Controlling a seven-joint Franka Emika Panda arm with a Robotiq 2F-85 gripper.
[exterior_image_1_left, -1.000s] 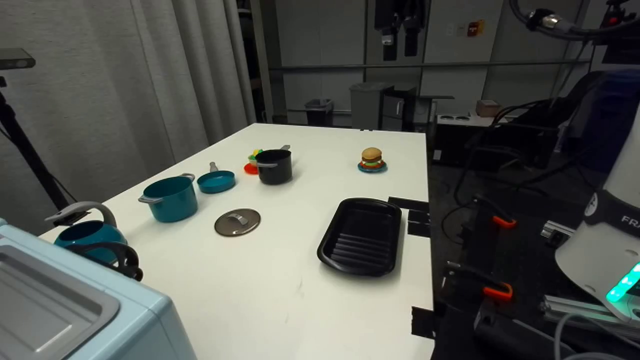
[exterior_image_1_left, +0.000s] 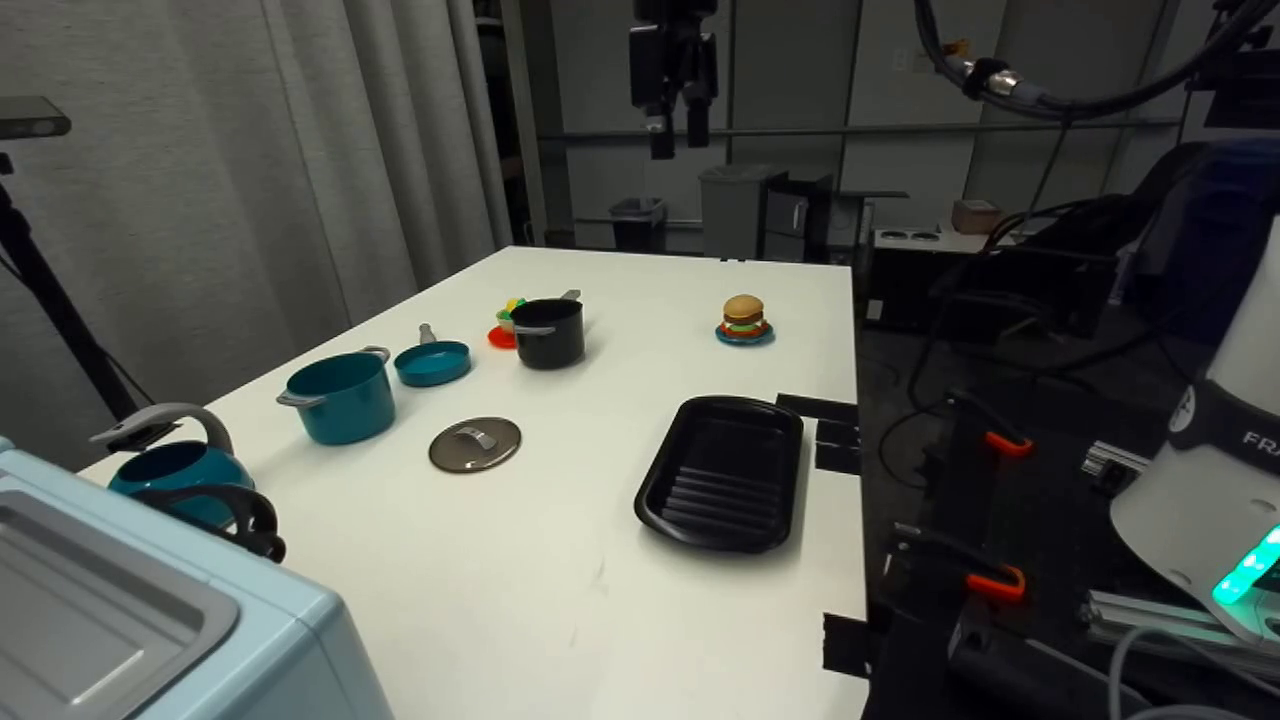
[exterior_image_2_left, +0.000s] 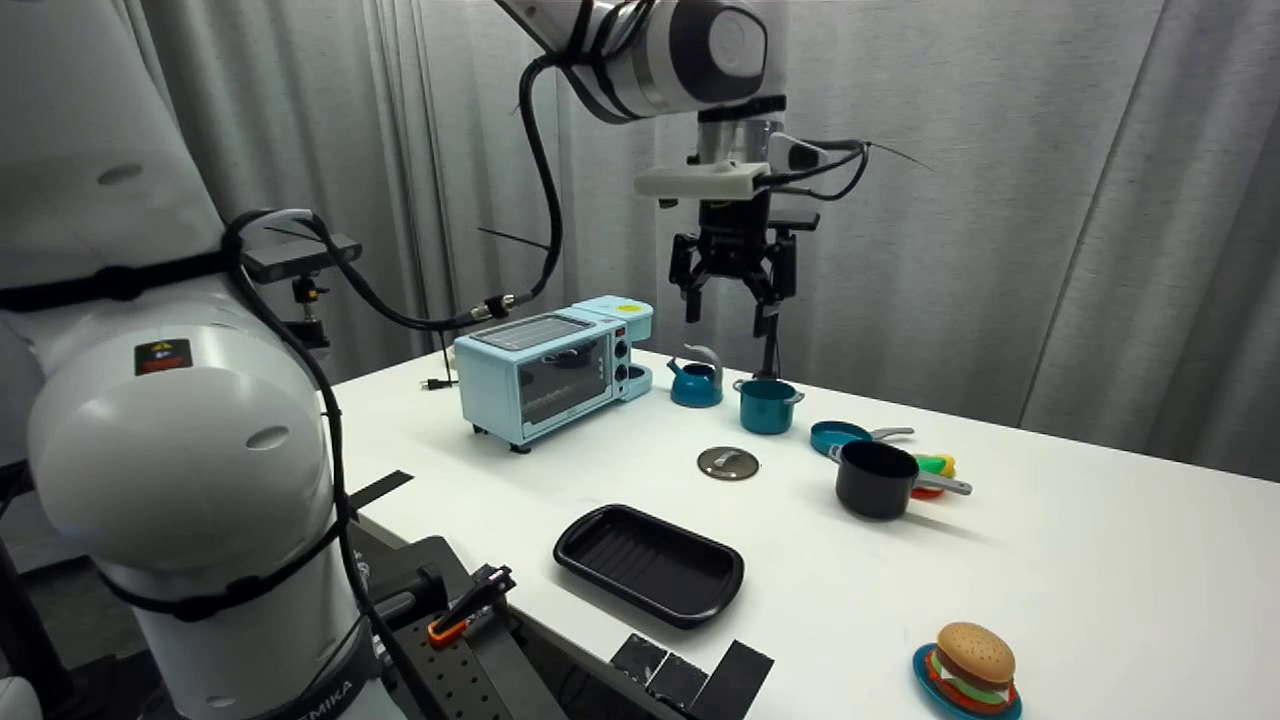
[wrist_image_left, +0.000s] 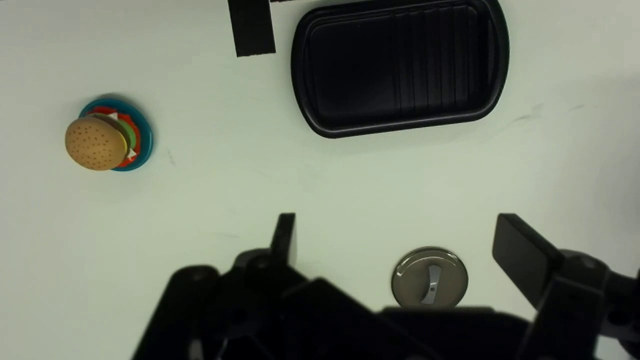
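Observation:
My gripper (exterior_image_2_left: 727, 314) hangs high above the table, its two fingers spread wide with only air between them. In the wrist view the gap of the gripper lies over white tabletop, and the round glass lid (wrist_image_left: 414, 288) shows lower down between the fingers, far beneath them. A black ridged tray (exterior_image_1_left: 723, 456) rests near the table's edge on the robot's side. On a small blue plate (wrist_image_left: 146, 147) sits a toy burger (wrist_image_left: 96, 144). The black pot (exterior_image_2_left: 873, 480) stands beside a teal pan (exterior_image_2_left: 836, 436), and a teal pot (exterior_image_2_left: 768, 408) is further along.
A light-blue toaster oven (exterior_image_2_left: 540, 372) and a teal kettle (exterior_image_2_left: 696, 384) occupy one end of the table. Colourful toy food (exterior_image_1_left: 510, 318) is partly hidden behind the black pot. Black tape (exterior_image_1_left: 819, 412) marks the edge. The table's middle is clear.
The gripper has shifted left and slightly lower in exterior view 1, away from the robot's base. Objects on the table stay where they were.

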